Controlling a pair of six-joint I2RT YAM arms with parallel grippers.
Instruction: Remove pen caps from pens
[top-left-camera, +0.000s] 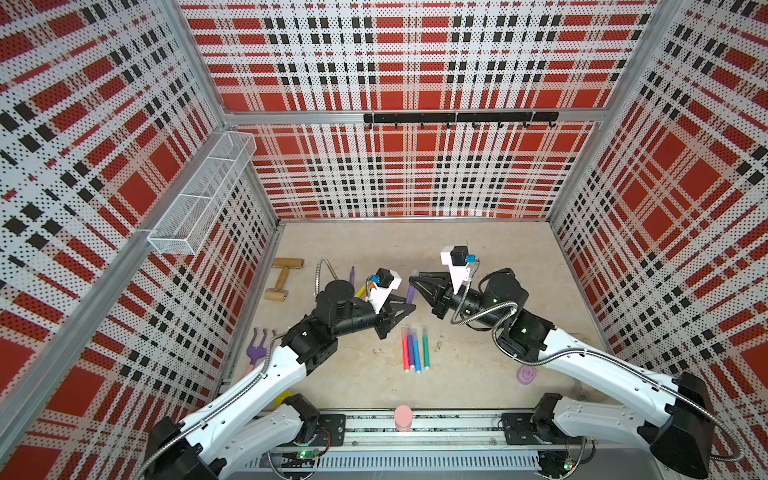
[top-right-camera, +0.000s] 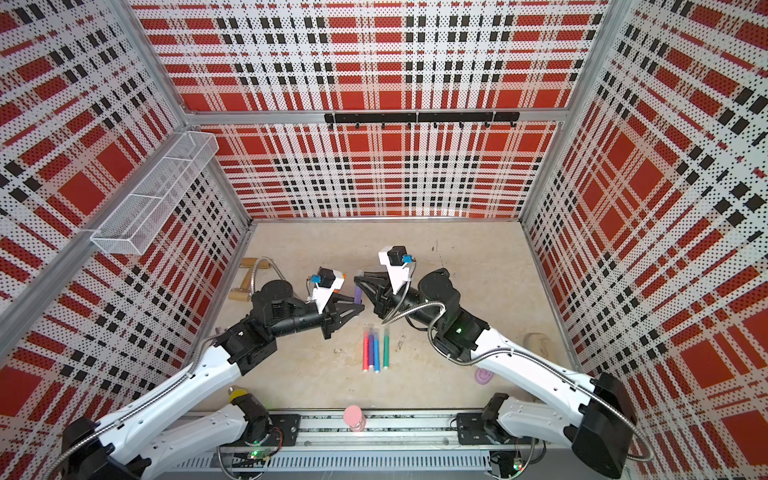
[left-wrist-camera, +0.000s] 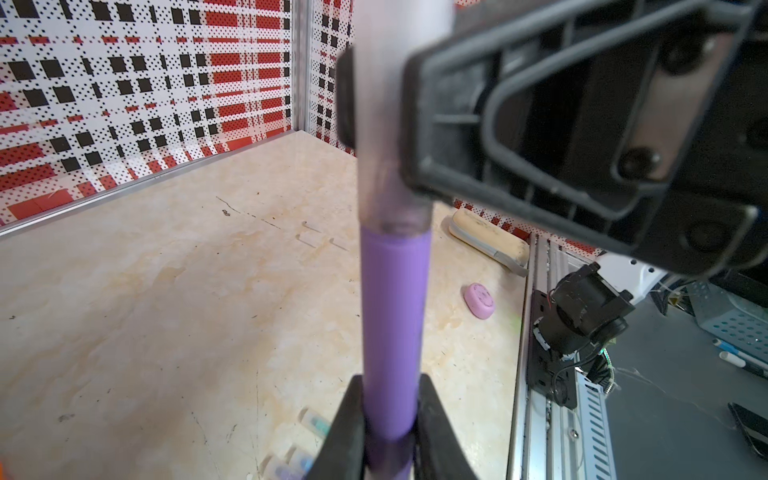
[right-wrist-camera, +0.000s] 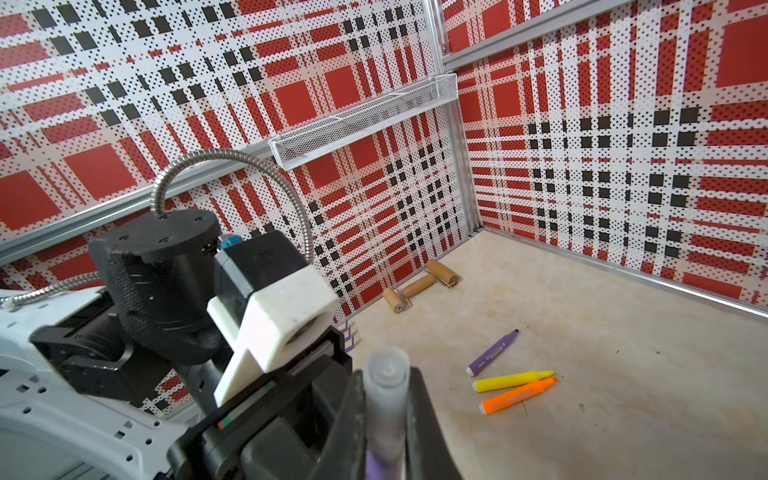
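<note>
A purple pen (left-wrist-camera: 392, 312) stands upright between my two grippers, above the table. My left gripper is shut on its purple barrel, low down. Higher up, the clear cap (right-wrist-camera: 386, 400) has my right gripper shut on it. In the left wrist view the cap's lower rim meets the barrel, and I see no gap there. Several capped pens lie in a row on the table, among them a red pen (top-left-camera: 405, 352), a blue pen (top-left-camera: 417, 353) and a green pen (top-left-camera: 425, 350). Farther back lie an uncapped purple pen (right-wrist-camera: 492, 353), a yellow pen (right-wrist-camera: 512, 381) and an orange pen (right-wrist-camera: 518, 396).
A wooden roller tool (right-wrist-camera: 420, 285) lies by the left wall. Above hangs a white wire basket (top-left-camera: 204, 196). Toward the right lies a pink-purple object (left-wrist-camera: 479, 301). The back right of the table is largely clear.
</note>
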